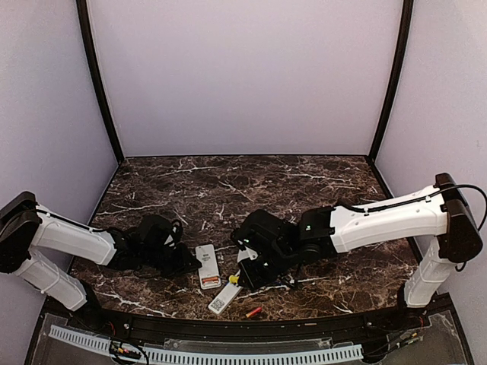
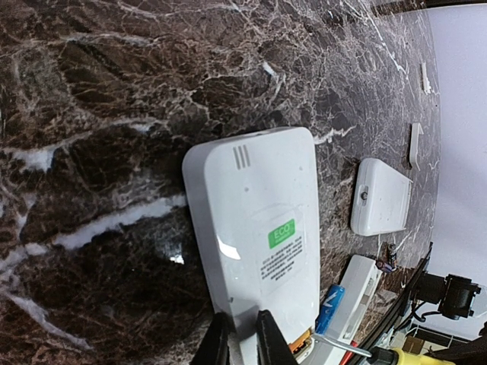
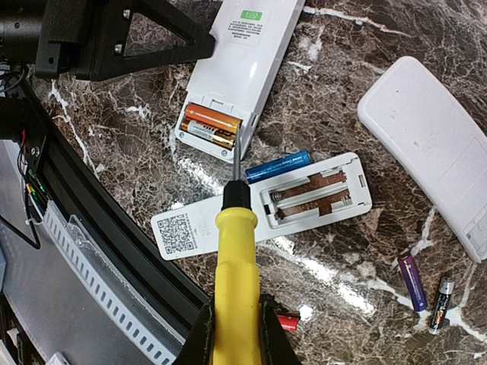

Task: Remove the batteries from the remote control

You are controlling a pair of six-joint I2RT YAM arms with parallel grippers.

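Note:
A white remote (image 1: 205,260) with open battery compartment holds an orange battery (image 3: 213,116) and a second one (image 3: 205,134) beside it. My left gripper is shut on this remote's side. My right gripper is shut on a yellow screwdriver (image 3: 236,274), its metal tip at the end of the orange battery. A second remote (image 3: 186,232), its compartment empty, lies beside it, with a blue battery (image 3: 278,166) along it.
A white rounded device (image 3: 422,144) lies to the right. A purple battery (image 3: 411,281), a black-silver one (image 3: 441,304) and a red one (image 3: 288,321) lie loose near the front edge. The back of the table (image 1: 243,179) is clear.

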